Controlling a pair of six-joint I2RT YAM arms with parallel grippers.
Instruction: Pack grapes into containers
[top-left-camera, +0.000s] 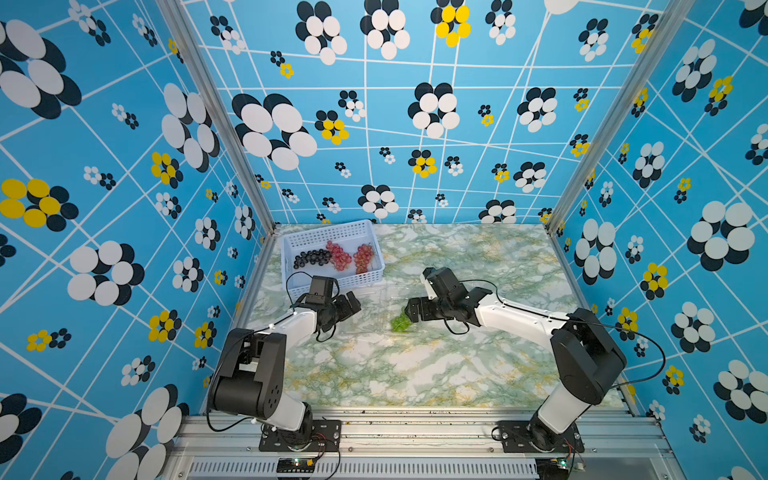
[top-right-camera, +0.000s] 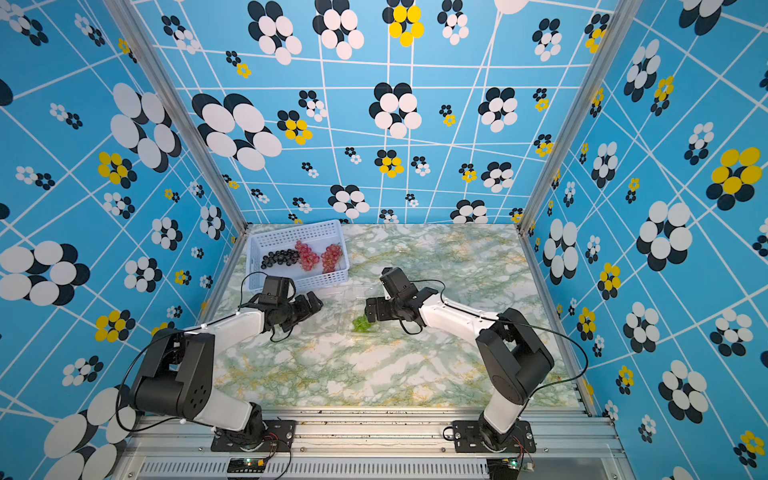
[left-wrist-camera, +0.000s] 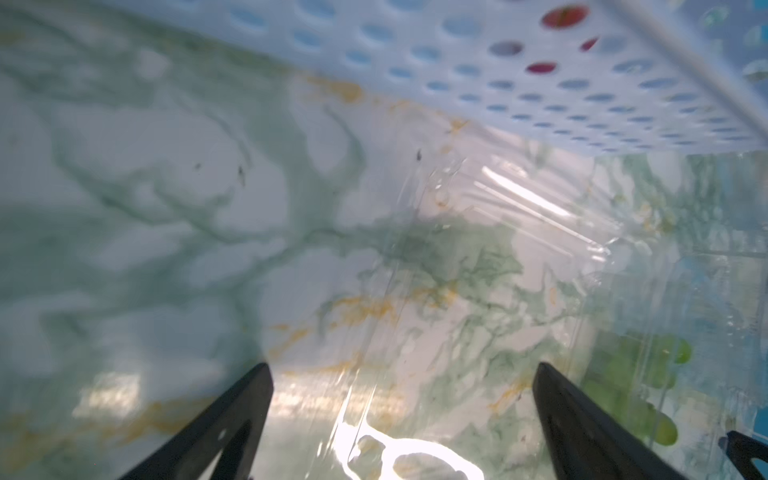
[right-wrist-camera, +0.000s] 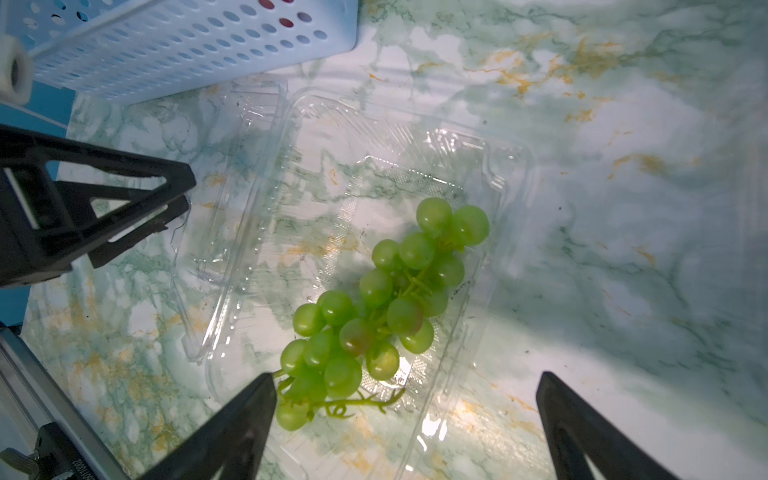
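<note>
Green grapes (right-wrist-camera: 376, 288) lie in a clear plastic container (right-wrist-camera: 352, 200) on the table, its hinged lid (right-wrist-camera: 224, 176) open to one side. My right gripper is open above the bunch. My left gripper is open and empty, low beside the clear container, in front of the blue basket (left-wrist-camera: 480, 88). In the top left view black grapes (top-left-camera: 312, 258) and two red bunches (top-left-camera: 363, 258) lie in that basket.
The marble table (top-left-camera: 496, 360) is clear at the front and back right. Blue patterned walls enclose the back and sides.
</note>
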